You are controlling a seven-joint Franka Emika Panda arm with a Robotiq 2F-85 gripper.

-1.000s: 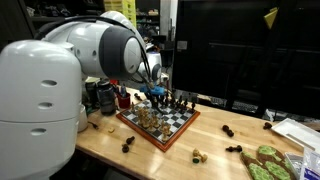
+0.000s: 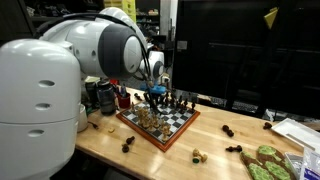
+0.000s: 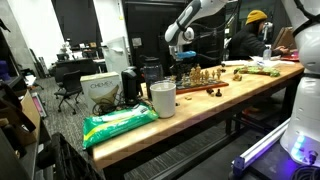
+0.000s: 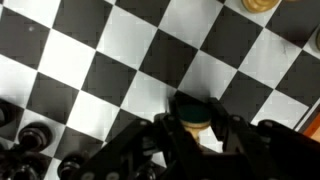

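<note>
In the wrist view, my gripper is shut on a light chess piece [image 4: 194, 116] with a dark green top end, over the black and white chessboard [image 4: 185, 72]. Whether the piece touches the board, I cannot tell. In exterior view 1, the board [image 2: 178, 124] lies on the wooden table, with pale pieces [image 2: 150, 122] along its near side and dark pieces [image 2: 183, 103] along the far side. The white arm [image 2: 40, 85] reaches over from the left. Its fingers are too small to make out there.
Several loose pieces [image 2: 199, 156] lie right of and before the board. A green board [image 2: 262, 163] and a white tray [image 2: 298, 132] stand at the right. A white container [image 3: 165, 99] and a green package [image 3: 120, 124] occupy the table's near end in exterior view 2.
The arm's forearm has shifted slightly in exterior view 1. The board and the loose pieces look unmoved.
</note>
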